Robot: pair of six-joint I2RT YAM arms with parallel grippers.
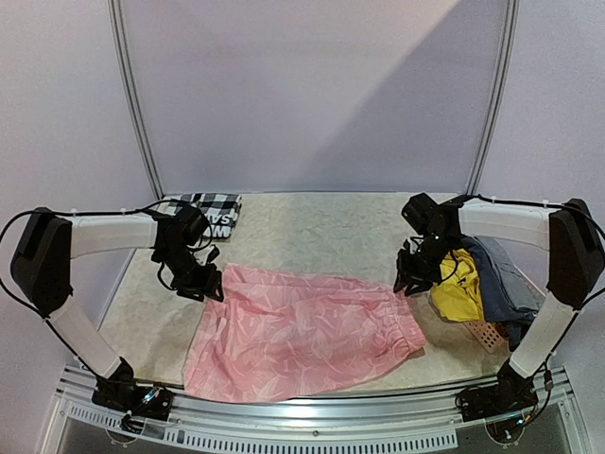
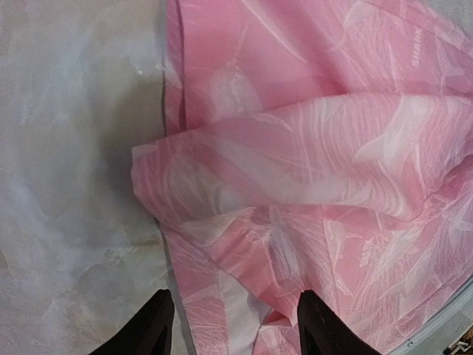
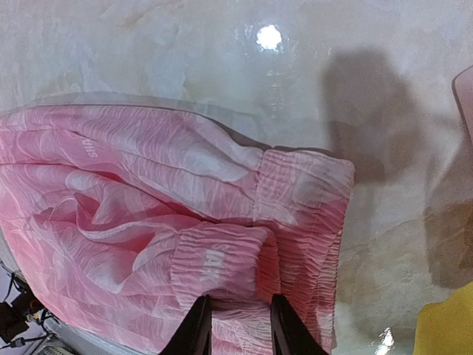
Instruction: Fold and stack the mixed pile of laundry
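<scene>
A pink patterned garment (image 1: 298,345) lies spread with wrinkles across the front of the table, its upper edge doubled over. My left gripper is over its left upper edge, fingers apart, above a narrow folded strip. My right gripper is at the garment's right upper corner, fingertips down at a bunched ribbed band (image 3: 214,262), part open; whether fabric lies between the fingers is hard to tell.
A folded black-and-white checked item (image 1: 217,213) lies at the back left. On the right, a basket (image 1: 487,334) holds yellow (image 1: 454,293) and blue (image 1: 506,284) laundry. The back middle of the table is clear.
</scene>
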